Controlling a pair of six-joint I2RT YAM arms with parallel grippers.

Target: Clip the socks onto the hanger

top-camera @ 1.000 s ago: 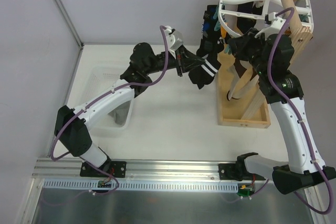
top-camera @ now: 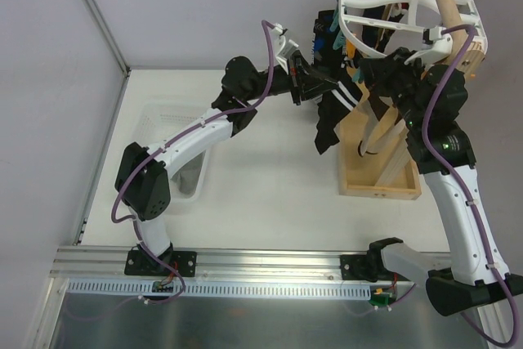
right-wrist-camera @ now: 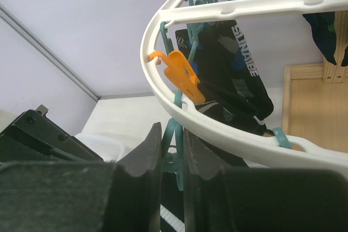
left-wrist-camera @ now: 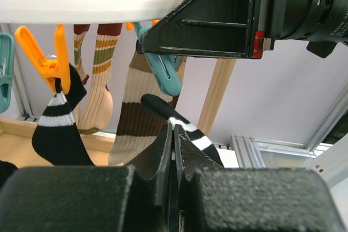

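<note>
A black sock with white stripes (top-camera: pixel 328 123) hangs from my left gripper (top-camera: pixel 334 84), which is shut on its edge. In the left wrist view the sock (left-wrist-camera: pixel 202 143) sticks out past the fingertips, below a teal clip (left-wrist-camera: pixel 165 71). My right gripper (top-camera: pixel 360 72) is shut on this clip at the rim of the white round hanger (top-camera: pixel 346 18). From the right wrist view, the clip (right-wrist-camera: pixel 179 134) stands between the right fingertips under the rim. Sock and clip are close but apart in the left wrist view.
An orange clip (right-wrist-camera: pixel 184 74) and a patterned dark sock (right-wrist-camera: pixel 247 69) are near the right gripper. Several other socks hang from the hanger, among them a striped one (left-wrist-camera: pixel 101 74). The wooden stand (top-camera: pixel 380 191) is below. A white basket (top-camera: pixel 151 132) sits at left.
My left gripper has moved right and slightly up with the black sock, closer to the right gripper. The right gripper has stayed at the hanger rim with almost no shift.
</note>
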